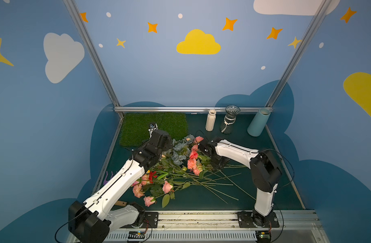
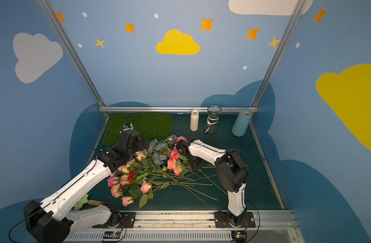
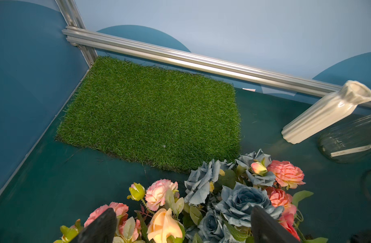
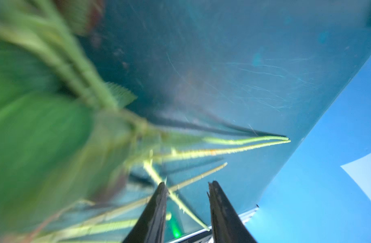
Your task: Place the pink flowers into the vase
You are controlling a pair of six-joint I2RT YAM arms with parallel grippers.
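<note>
Pink flowers lie in a mixed heap on the green table: coral-pink roses (image 1: 192, 163) at its right side, pale pink roses (image 1: 166, 187) toward the front left. Three vases stand along the back right: a white ribbed vase (image 1: 210, 120), a clear glass vase (image 1: 229, 124) and a light blue vase (image 1: 258, 122). Over the back of the heap, my left gripper is open, with flower heads below and beyond its fingers. My right gripper is open low at the heap's right side, among leaves and stems; a thorny stem (image 4: 179, 202) crosses behind its fingertips.
A grass mat (image 3: 153, 113) covers the back left of the table. Blue-grey roses (image 3: 244, 202) and a red flower (image 1: 152, 176) share the heap. Long stems (image 1: 218, 190) spread toward the right front. Bare table lies before the vases.
</note>
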